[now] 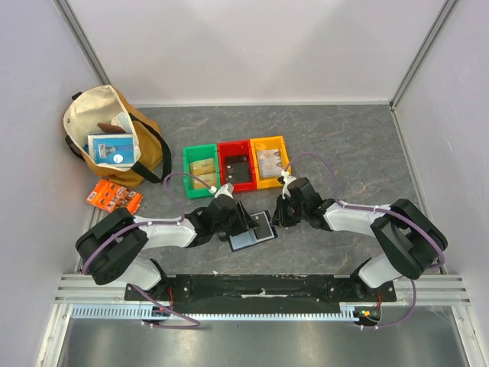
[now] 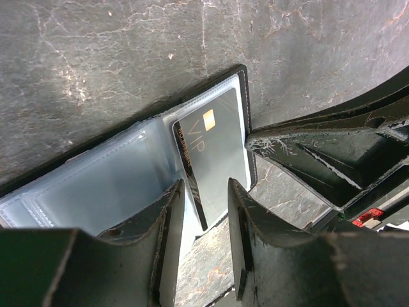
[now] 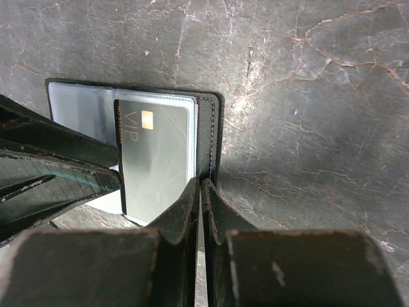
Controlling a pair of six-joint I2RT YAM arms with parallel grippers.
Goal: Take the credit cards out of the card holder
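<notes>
An open card holder [image 1: 252, 233] lies on the dark table between both grippers. In its clear sleeve a dark grey VIP card with a gold chip shows, also the card [image 3: 153, 160] in the right wrist view. My left gripper hangs over the holder's lower part, its fingers apart beside the card's edge. My right gripper is at the holder's edge beside the card, its fingertips close together; whether anything is between them is unclear.
Green [image 1: 190, 186], red [image 1: 237, 185] and yellow [image 1: 271, 183] bins stand behind the holder. An open bag [image 1: 141, 172] and orange packet [image 1: 114, 195] are at left. The back right of the table is clear.
</notes>
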